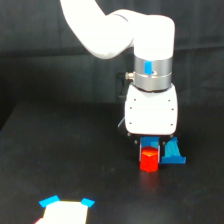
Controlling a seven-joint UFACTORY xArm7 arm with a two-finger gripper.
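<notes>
A small red block [149, 160] shows directly below the white arm's hand, right of centre in the camera view. My gripper [150, 147] points down at it, with its dark fingers around or just behind the block's upper part. The fingertips are too small and dark to show whether they press on the block. A flat blue piece [173, 153] lies on the dark table just behind and to the right of the block, partly hidden by the hand and the block.
At the lower left, a pale object with blue corner pieces [88, 202] is cut off by the frame's bottom edge. The dark table [60, 140] is bare to the left of the arm and between these things.
</notes>
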